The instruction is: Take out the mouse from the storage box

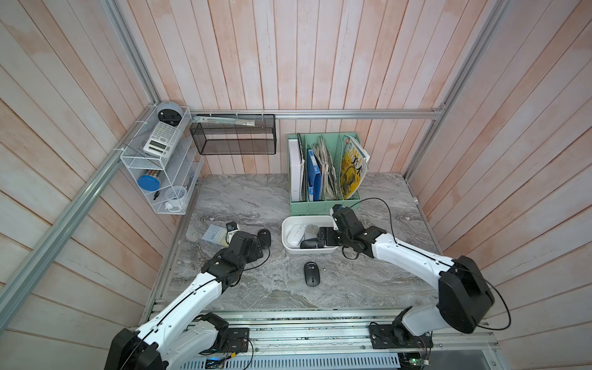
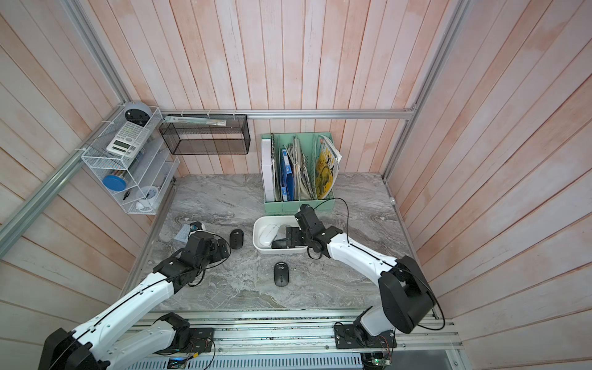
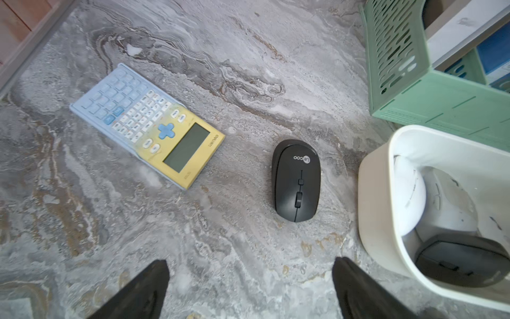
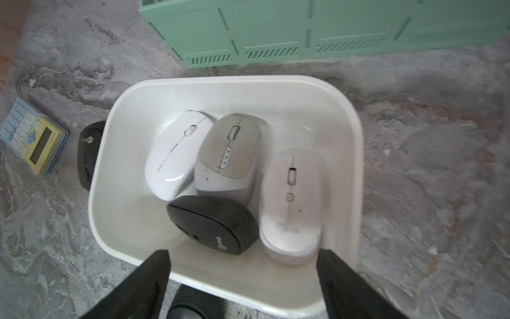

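In the right wrist view the white storage box (image 4: 122, 223) holds several mice: a white mouse (image 4: 178, 154), a grey mouse (image 4: 228, 154), a black mouse (image 4: 215, 222) lying on its side, and a pale mouse (image 4: 291, 204) against the right wall. Above the box's right part hangs my right gripper, open and empty. My left gripper is also open, over bare table left of the box. Two black mice lie on the table: one mouse (image 3: 296, 180) just left of the box, another mouse (image 1: 312, 273) in front of it.
Behind the box stands a green file holder (image 1: 324, 208) full of folders and books. A yellow and blue calculator (image 3: 154, 127) lies at the left. White wire shelves (image 1: 161, 161) rise at the left wall. The table's right side is clear.
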